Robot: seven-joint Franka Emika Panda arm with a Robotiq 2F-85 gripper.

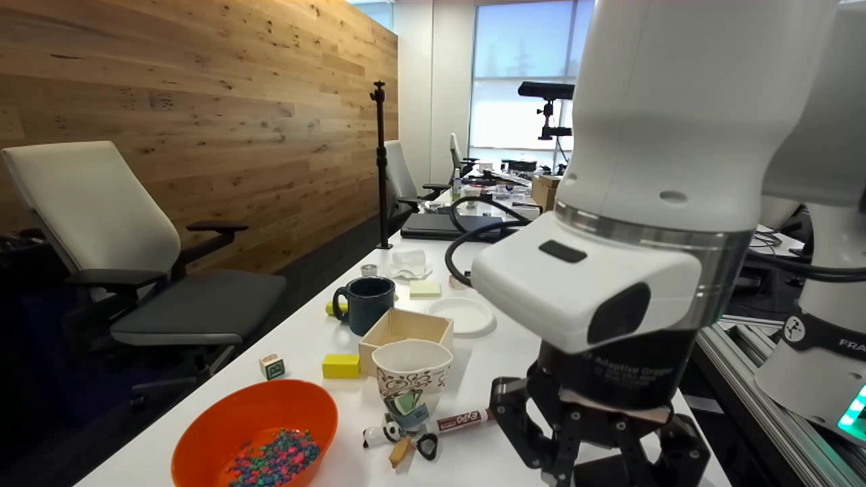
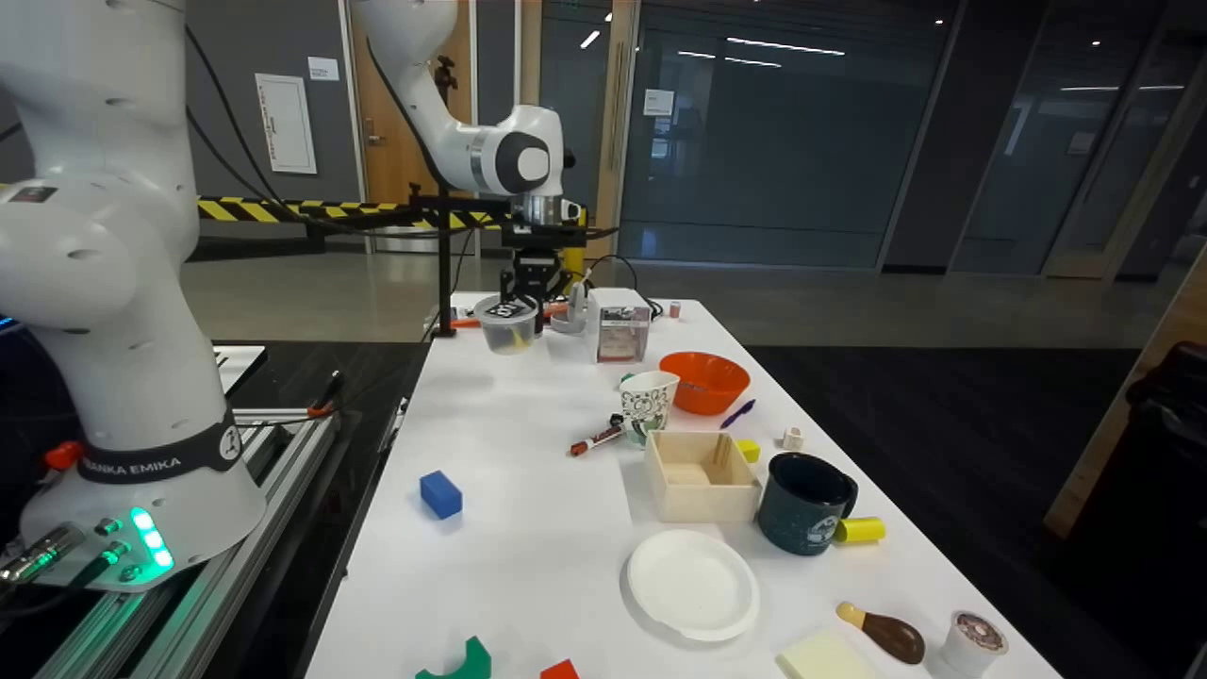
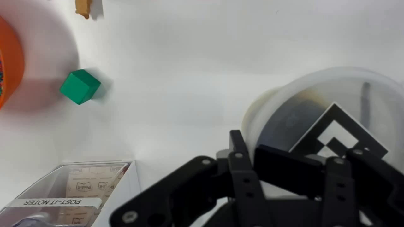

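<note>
A clear, round plastic tub with a black-and-white patterned label is in the wrist view at right. My gripper is shut on its near rim, one finger outside the wall and the other inside. Something dark and yellowish shows through the plastic, but I cannot tell what it is. At the far end of the table in exterior view 2, the tub hangs from the gripper, seemingly above the surface. Only the upper part of the gripper shows in exterior view 1, where the tub is out of frame.
An orange bowl of small colored pieces, a patterned paper cup, a wooden box and a dark mug crowd one side. A Post-it holder and a green block are near the gripper. Bare table lies along the arm's side.
</note>
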